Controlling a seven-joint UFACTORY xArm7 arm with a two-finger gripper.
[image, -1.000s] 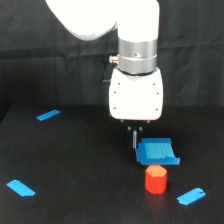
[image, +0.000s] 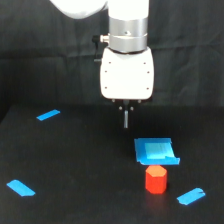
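Note:
My gripper (image: 126, 116) hangs below the white hand, above and to the left of a small blue tray (image: 144, 160). Its fingers look like one thin dark strip, too small to tell how they stand; no object shows at their tips. A lighter blue patch shows inside the tray, and I cannot tell whether it is a separate item. In front of the tray is a red-orange block (image: 156, 180), apart from the gripper.
Blue tape strips lie on the black table at the far left (image: 48, 115), near left (image: 21, 188) and near right (image: 191, 196). The left and middle of the table are otherwise clear.
My arm has moved up and to the left, away from the tray's upper left corner. The tray's inside looks lighter now. The red-orange block has not moved.

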